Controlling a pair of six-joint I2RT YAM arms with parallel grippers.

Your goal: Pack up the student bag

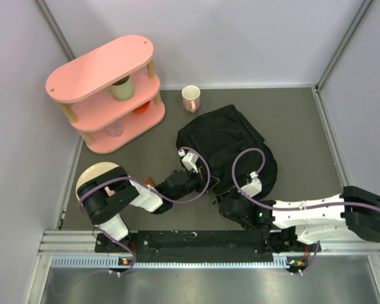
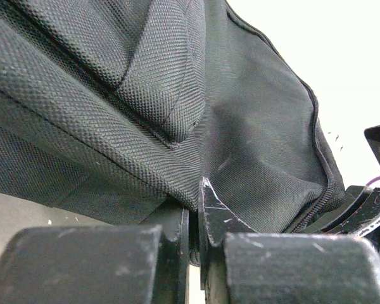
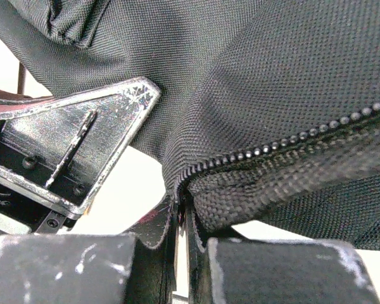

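The black bag point(image 1: 225, 136) lies on the table, its front edge between my two grippers. My left gripper point(image 1: 209, 182) is shut on the bag's edge; the left wrist view shows folded black fabric point(image 2: 145, 114) running into its fingertips. My right gripper point(image 1: 221, 195) is shut at the bag's front, close to the left one. In the right wrist view, a zipper point(image 3: 275, 145) runs along the fabric down to the right fingertips. Whether a thin bit of zipper end or cloth is pinched there cannot be made out. The bag's opening is partly hidden.
A pink shelf point(image 1: 101, 66) stands at back left, with a green cup point(image 1: 122, 88) and an orange item point(image 1: 141, 107) on it. Behind the bag is a white-pink mug point(image 1: 191, 98). A round pale object point(image 1: 92, 174) lies under the left arm. Table space right of the bag is clear.
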